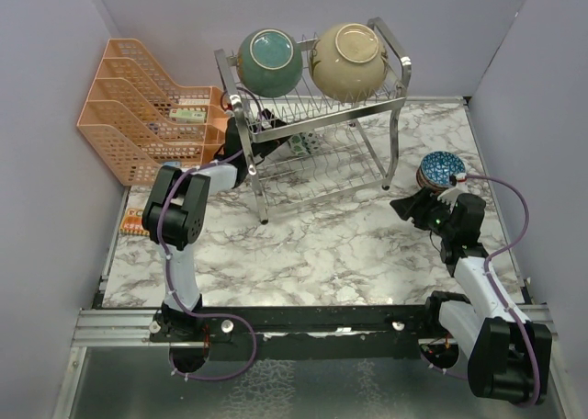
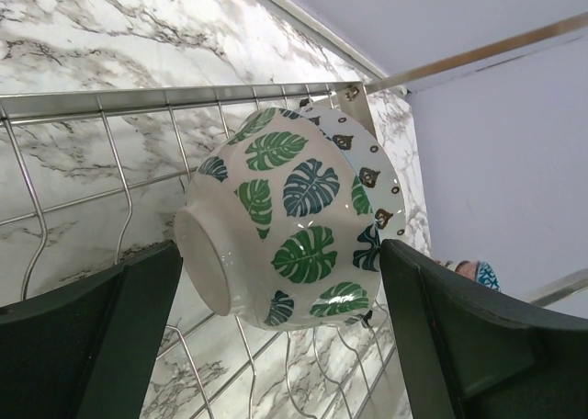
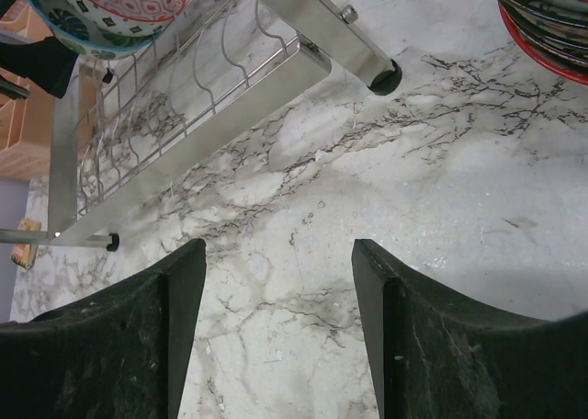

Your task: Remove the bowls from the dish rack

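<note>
The metal dish rack point(image 1: 322, 194) holds a teal bowl point(image 1: 268, 61) and a beige bowl point(image 1: 347, 61) on top. On its lower shelf a white bowl with green leaves point(image 2: 294, 217) lies on its side against a patterned one. My left gripper reaches into the rack from the left, open, with this bowl just beyond and between its fingers; contact is unclear. In the right wrist view, patterned bowls point(image 3: 129, 10) show in the rack. My right gripper stands open over bare counter beside a stack of bowls point(image 1: 441, 169).
Orange plastic racks point(image 1: 129, 116) fill the back left, with a small orange packet point(image 1: 133, 222) in front. The marble counter before the rack is clear. Walls border the sides and back.
</note>
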